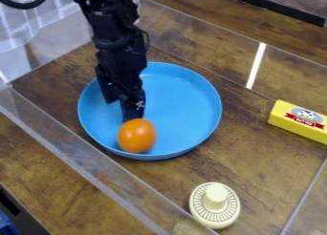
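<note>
My black gripper [120, 97] reaches down from the top of the view into the left half of a blue plate [182, 119], its fingertips low over or on the plate. It is open, though what lies between its fingers is hard to make out against the dark parts. An orange ball-like fruit [137, 135] sits on the plate's front part, just below the fingers and apart from them.
A yellow box [299, 120] lies at the right. A cream round object with a knob [215, 205] stands at front right. Clear transparent walls run along the left and front left. Wooden surface is free at the back right.
</note>
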